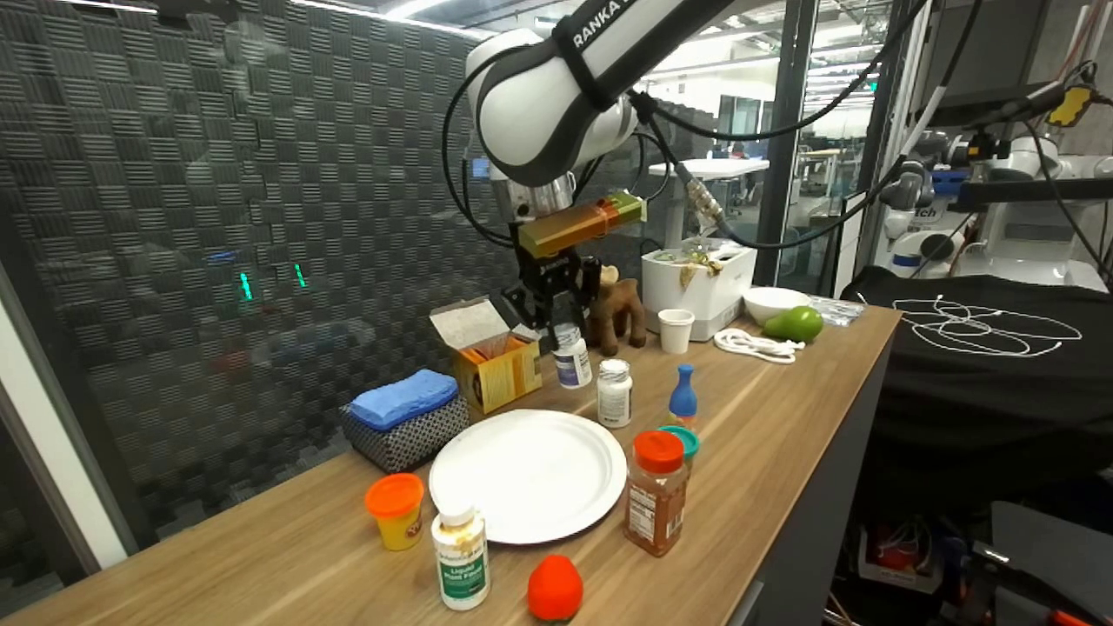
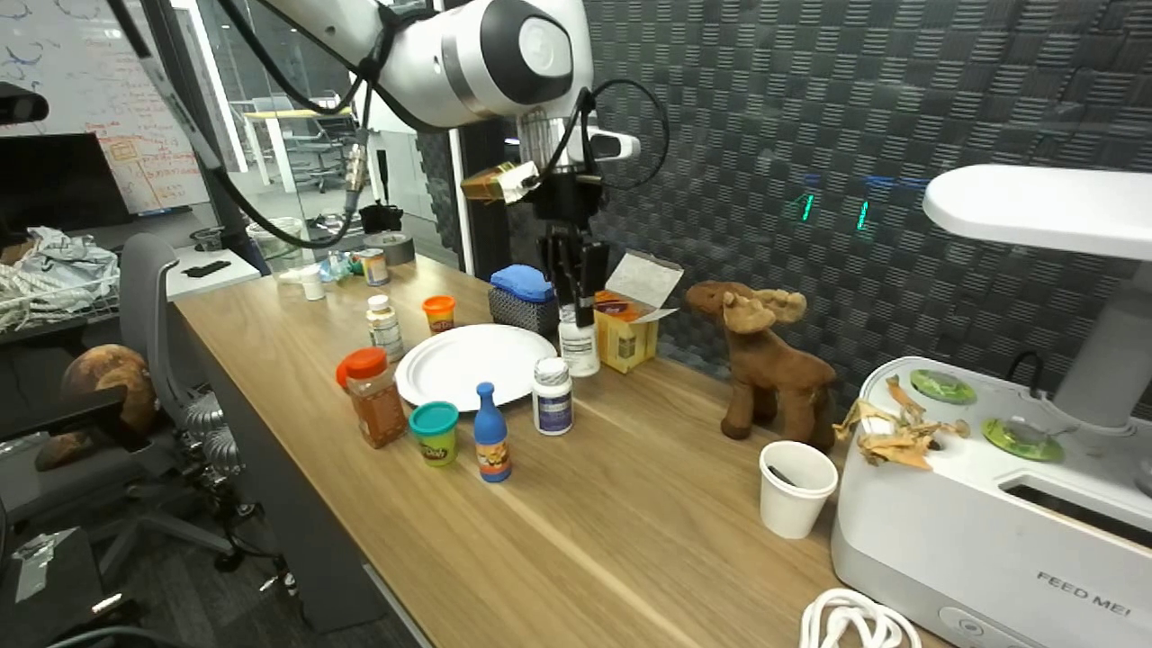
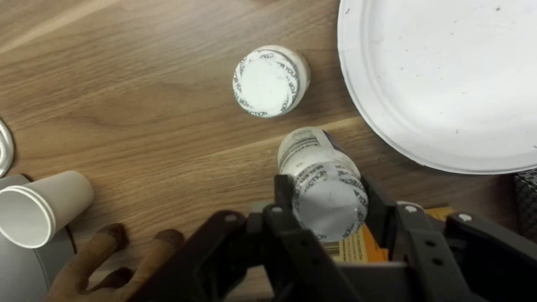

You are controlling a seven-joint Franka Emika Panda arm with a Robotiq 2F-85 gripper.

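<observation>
My gripper is shut on the cap end of a white bottle (image 1: 573,367) with a blue and white label. In exterior view 1 this bottle hangs slightly tilted, its base a little above the table, behind the plate's far edge. A second white bottle (image 2: 552,398) with a purple label stands upright close by, apart from the held one. The wrist view looks down on the sealed top of the held bottle (image 3: 329,201) between the black fingers, and on the standing bottle (image 3: 267,83) above it.
A white plate (image 1: 527,475) lies beside the bottles. The open yellow box (image 1: 501,376) and brown plush moose (image 2: 772,362) stand close to the gripper. A blue bottle (image 2: 491,437), teal-lidded tub (image 2: 435,432) and red-lidded jar (image 1: 657,496) line the front. Bare table lies before the paper cup (image 2: 796,491).
</observation>
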